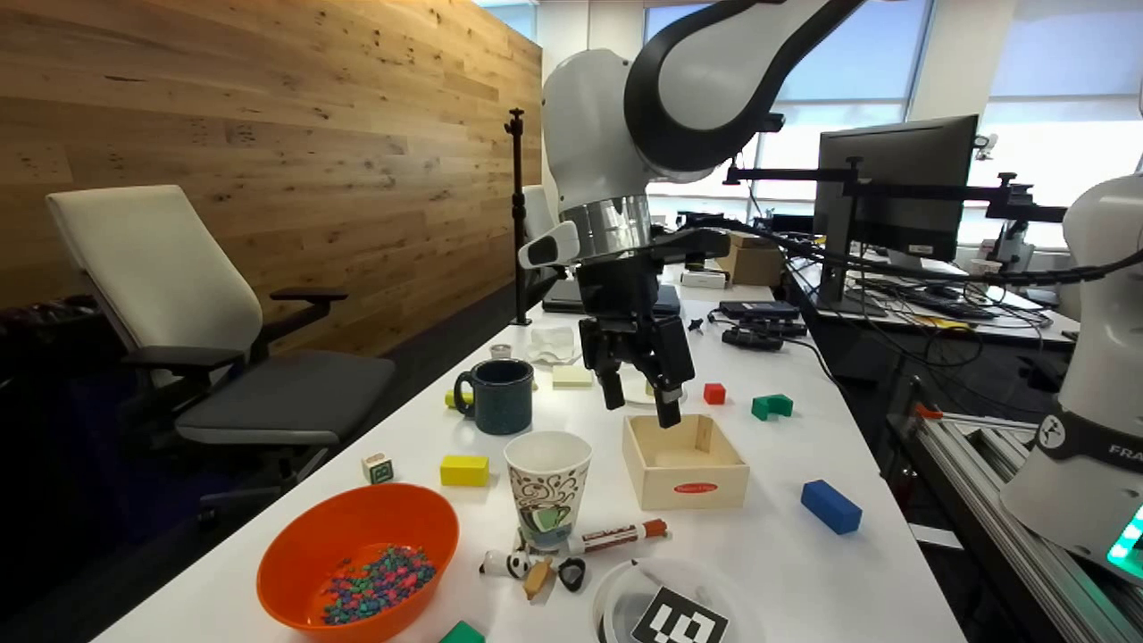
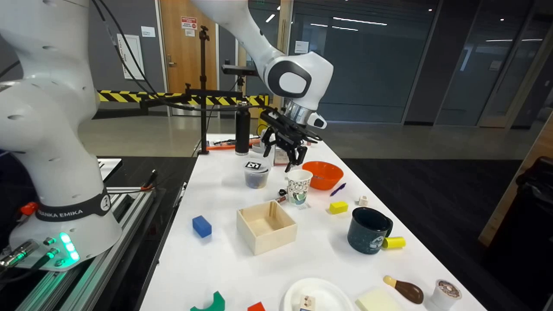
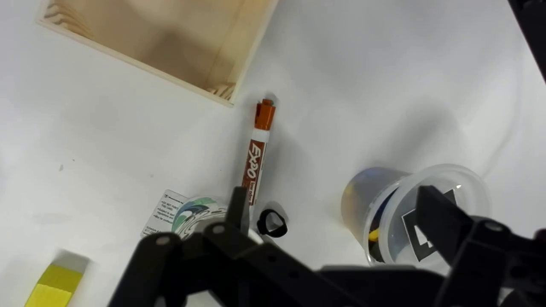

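My gripper [image 1: 640, 413] hangs open above the table, its fingers wide apart and nothing held. In the wrist view, the gap of the gripper looks down on white table with a small black ring and the tub's edge. A brown-capped Expo marker [image 3: 254, 161] lies by the left finger, its lower end partly hidden. The patterned paper cup [image 3: 197, 215] is largely covered by that finger; it stands upright in exterior view 2 [image 2: 299, 187]. Under the right finger shows a clear lidded tub [image 3: 361, 199] with a black-and-white tag on top. The open wooden box [image 3: 153, 69] sits at upper left, empty.
An orange bowl [image 1: 280, 557] holds small coloured pieces. A dark mug [image 2: 363, 233], yellow block [image 2: 338, 207], blue block [image 2: 202, 226] and white plate [image 2: 332, 290] stand around the table. Clear surface lies between the blue block and wooden box.
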